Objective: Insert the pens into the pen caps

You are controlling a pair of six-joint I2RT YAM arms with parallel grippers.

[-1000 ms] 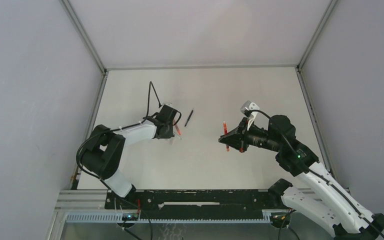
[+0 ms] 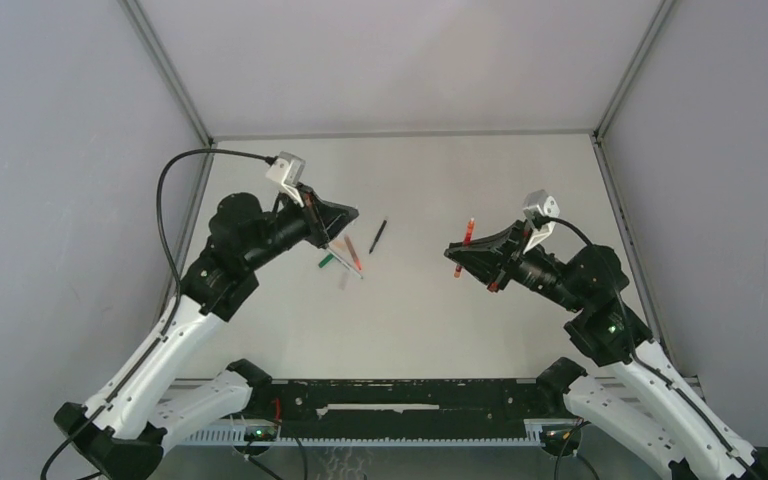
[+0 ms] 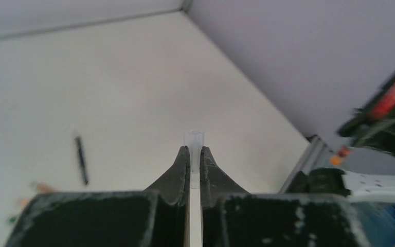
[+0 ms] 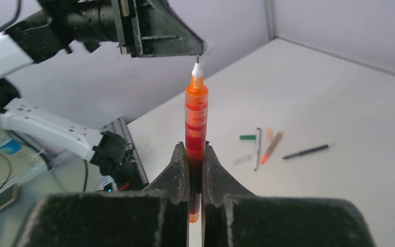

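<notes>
My left gripper (image 2: pixel 352 215) is raised over the table's left half, shut on a clear pen cap (image 3: pixel 194 139) that stands upright between its fingertips. My right gripper (image 2: pixel 452 250) is shut on an orange-red marker (image 4: pixel 196 113), whose white nib end points away from it. On the table (image 2: pixel 480 330) lie a dark pen (image 2: pixel 378 236), an orange pen (image 2: pixel 354 255), a white pen (image 4: pixel 257 146), a green piece (image 4: pixel 248 137) and other small pale pieces, one apparently a clear cap.
Walls stand at the back and both sides. The front and far back of the table are clear, while the dark pen lies between the two grippers.
My left arm has risen from the pens and swung up with the cap in its gripper. My right gripper has moved slightly up and right with the marker.
</notes>
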